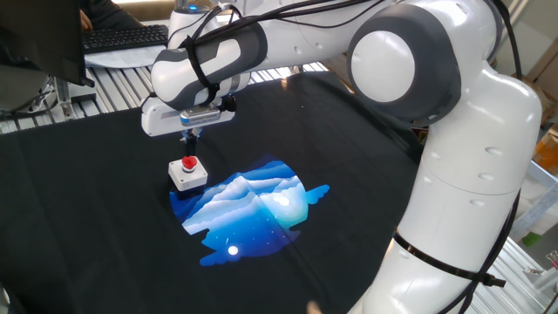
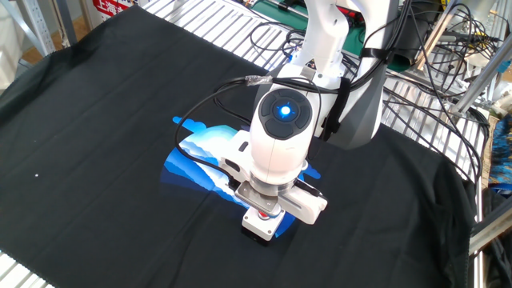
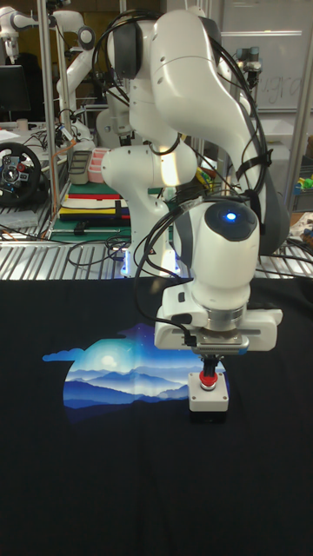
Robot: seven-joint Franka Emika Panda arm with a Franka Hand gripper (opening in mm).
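Observation:
A white box with a black base [image 1: 187, 177] and a red push button [image 1: 189, 163] on top stands upright on the black cloth. My gripper [image 1: 190, 153] points straight down over the button, its dark fingers together with nothing seen between them. In the third exterior view the fingertips [image 3: 209, 367] reach the red button [image 3: 209, 380] and appear to touch it. From above, the hand covers most of the button, and only part of the white box [image 2: 263, 225] shows. How far the button is pressed cannot be told.
Next to the box lies a flat blue mountain-and-moon picture [image 1: 253, 214] on the black cloth [image 1: 96, 218]. A keyboard [image 1: 125, 38] and a monitor [image 1: 42, 44] stand beyond the cloth. Most of the cloth is bare.

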